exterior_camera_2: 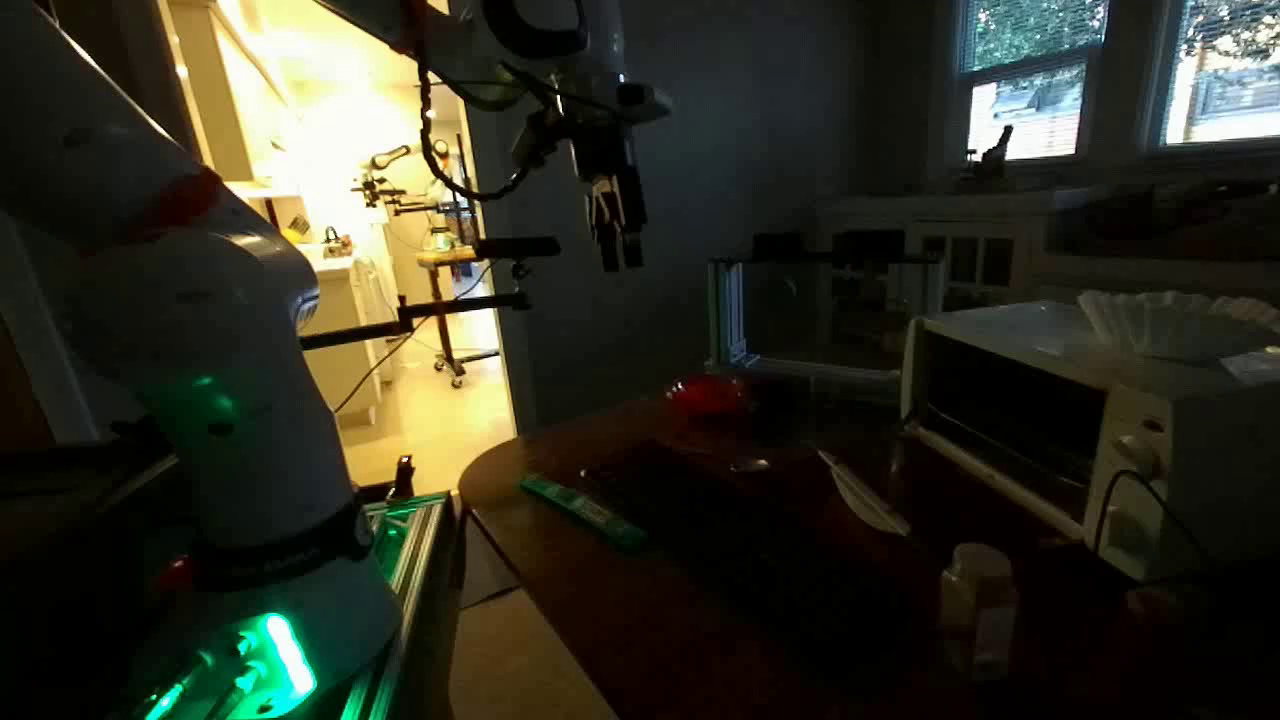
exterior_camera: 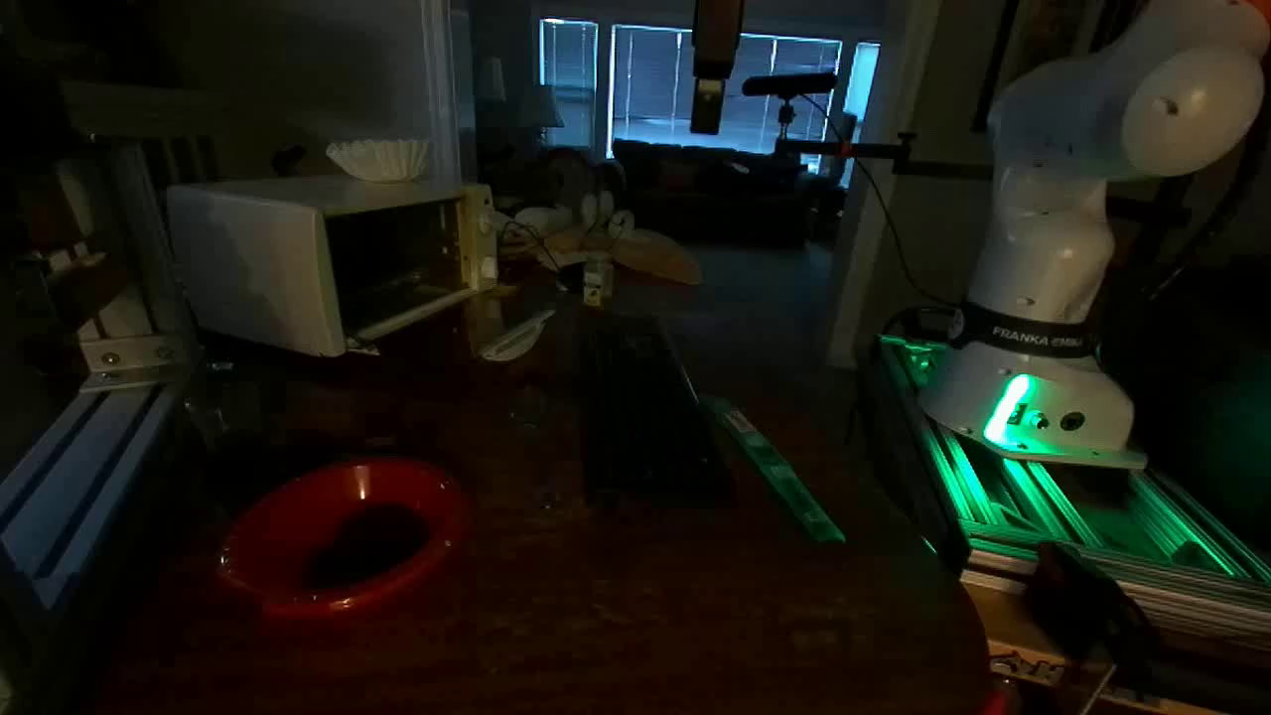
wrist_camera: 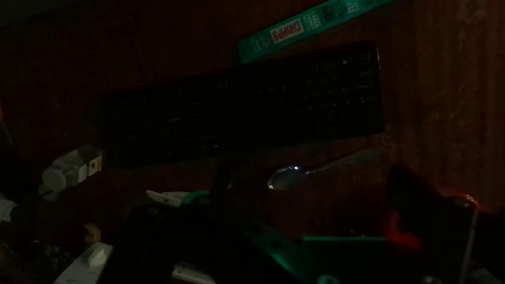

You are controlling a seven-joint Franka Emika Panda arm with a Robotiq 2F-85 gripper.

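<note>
My gripper stands open, its dark fingers wide apart at the bottom of the wrist view with nothing between them. It hangs high above the table in exterior view 2 (exterior_camera_2: 620, 258), clear of everything. Below lies a black keyboard (wrist_camera: 246, 104). A silver spoon (wrist_camera: 286, 178) rests on the wood beside it. Along the keyboard's other side is a green CHOMPS packet (wrist_camera: 307, 27). The red bowl (exterior_camera: 346, 536) sits at the near left in exterior view 1, its inside dark. A clear, pale-capped bottle (exterior_camera_2: 978, 606) stands upright past the keyboard's far end.
A white toaster oven (exterior_camera: 256, 268) shows a dark front opening, with a pleated white paper filter (exterior_camera: 378, 160) on top. Near it lies a pale, flat, elongated object (exterior_camera: 518, 338). The room is very dim. Bare wood shows right of the bowl (exterior_camera: 572, 608).
</note>
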